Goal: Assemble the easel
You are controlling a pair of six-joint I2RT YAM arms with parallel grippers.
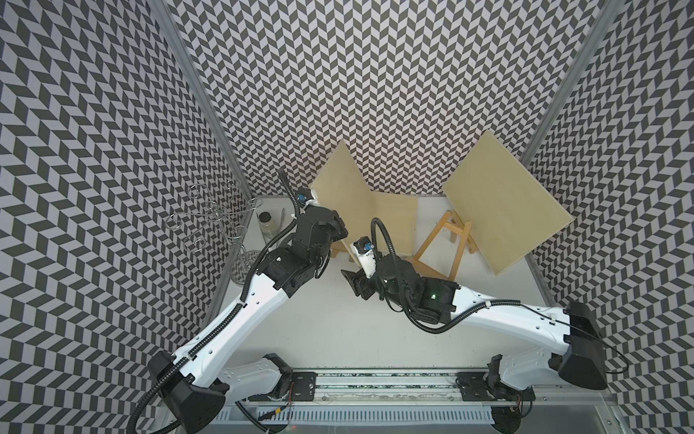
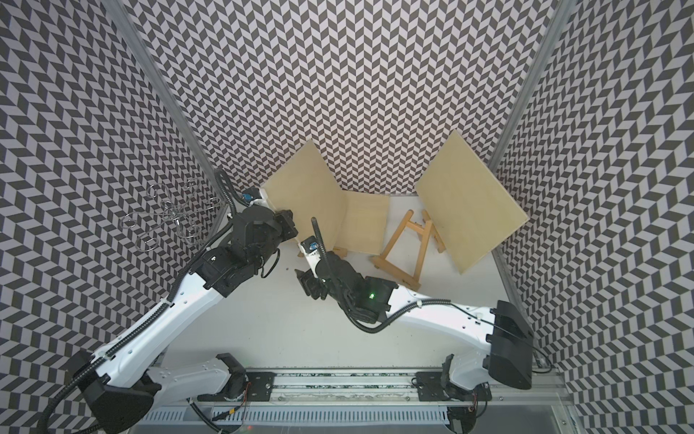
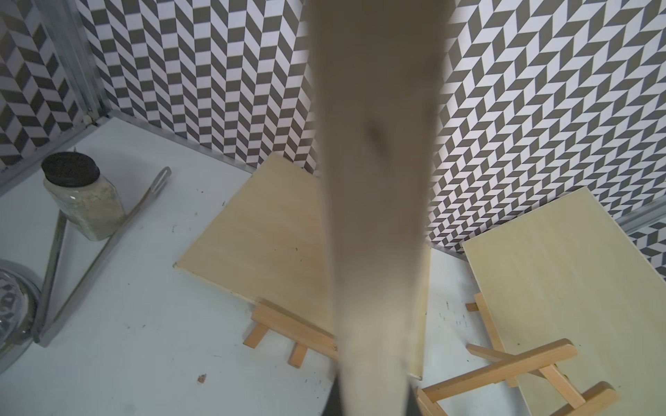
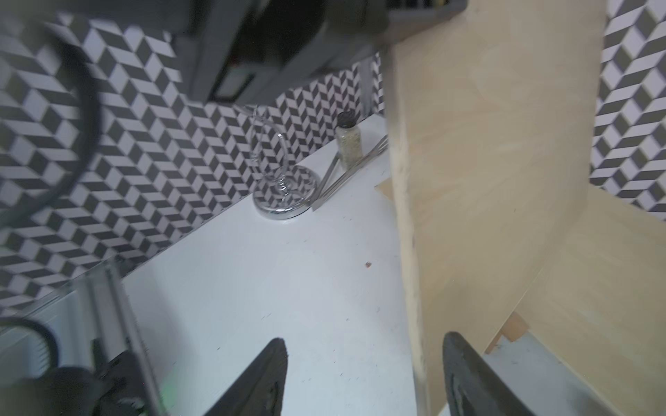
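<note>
My left gripper is shut on the edge of a pale plywood board [image 1: 337, 173], which stands steeply over the middle-left of the table. In the left wrist view that board, seen edge-on, hides the centre. My right gripper is open near the board's front edge; in the right wrist view this edge shows between the fingertips, closer to the right one, contact unclear. A second board [image 2: 365, 220] lies at the back, with a wooden rail and short legs [image 3: 295, 329] at its front. To the right is a wooden easel frame [image 2: 420, 249] beside a tilted third board [image 2: 466, 206].
A lidded jar [image 3: 83, 194], metal tongs [image 3: 104, 253] and a wire stand [image 1: 217, 213] occupy the left side. The white table's front [image 1: 325, 329] is free. Both arms come close together at the centre.
</note>
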